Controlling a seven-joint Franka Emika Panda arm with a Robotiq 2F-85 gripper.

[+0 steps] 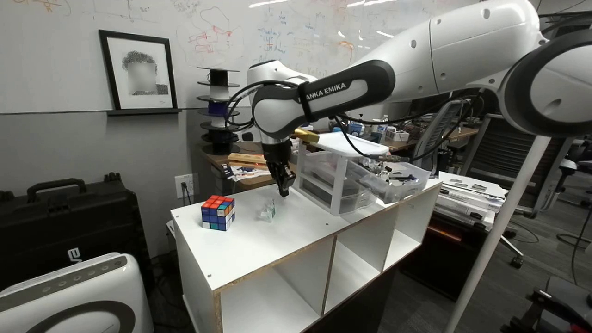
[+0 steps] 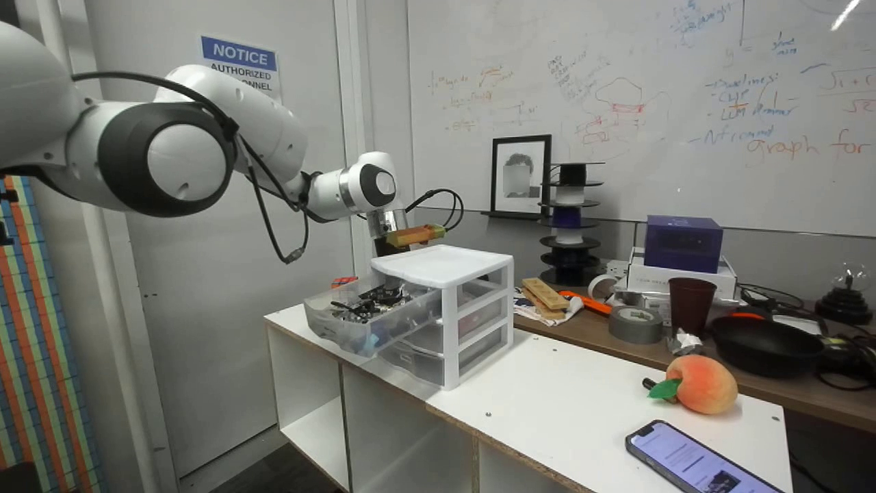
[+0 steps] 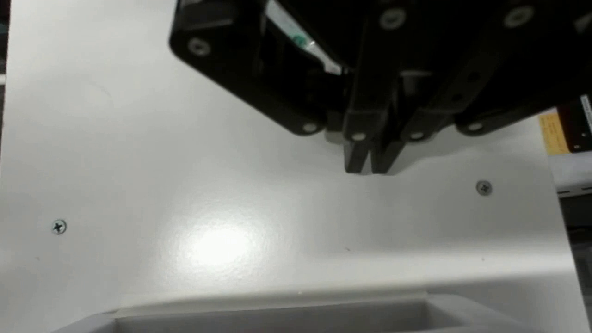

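Note:
My gripper [image 1: 285, 191] hangs tilted over the white shelf top [image 1: 261, 244], its fingertips a little above the surface. In the wrist view the two fingers [image 3: 355, 157] are nearly together, with only a narrow slit between the tips and no object visible there. A crumpled clear plastic piece [image 1: 266, 211] lies on the shelf just left of the gripper; part of it [image 3: 299, 40] shows through the finger linkage. Farther left sits a scrambled Rubik's cube [image 1: 218, 213]. In the second exterior view the gripper's tips are hidden behind the drawer unit [image 2: 449, 329].
An open clear drawer [image 1: 402, 183] full of small parts juts out right of the gripper. On the shelf in the second exterior view are a toy peach [image 2: 702, 383] and a phone [image 2: 698, 460]. A yellowish block [image 2: 416, 235] shows by the unit's top.

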